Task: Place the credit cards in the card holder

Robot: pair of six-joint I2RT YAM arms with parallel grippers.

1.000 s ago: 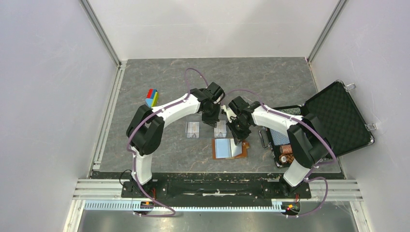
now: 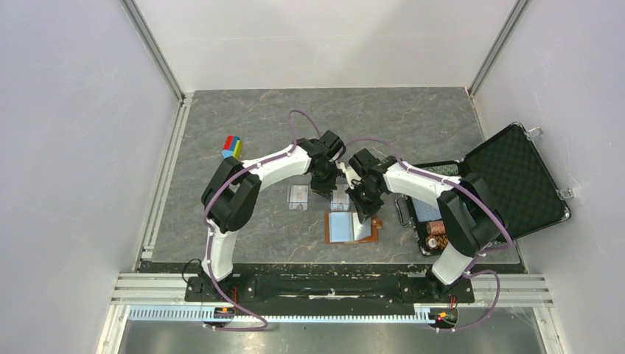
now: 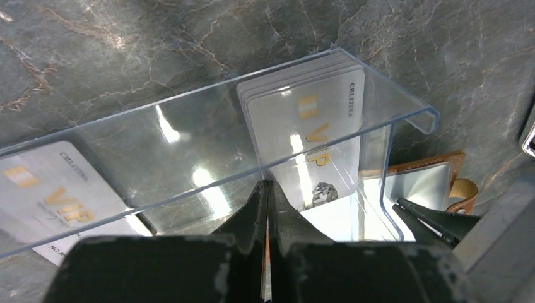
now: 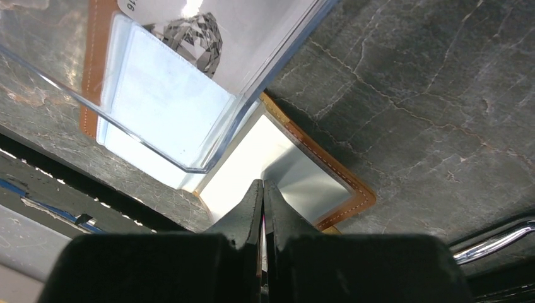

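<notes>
A stack of silver VIP cards [image 3: 337, 107] lies at the right end of a clear plastic tray [image 3: 120, 126]; another VIP card [image 3: 60, 189] is at its left end. My left gripper is shut with nothing showing between its fingers, its tips at the tray's front edge, beside the stack. The brown leather card holder [image 4: 347, 208] lies spread in front of the tray, with pale blue pages on the left and a clear sleeve [image 4: 252, 158] on the right. Over that sleeve my right gripper is shut; nothing shows between its fingers. The tray's corner overlaps part of the holder.
An open black case [image 2: 516, 184] with several items, including a copper-coloured cylinder [image 2: 436, 228], stands on the right. Coloured blocks [image 2: 231, 146] sit at the far left. Clear grey table lies behind the arms and at the front left.
My left arm has moved a little to the right, and the tray with its cards has shifted right too. The fingers of my left gripper have just closed beside the stack of VIP cards without catching a card. The holder has moved slightly right. My right arm looks almost still.
</notes>
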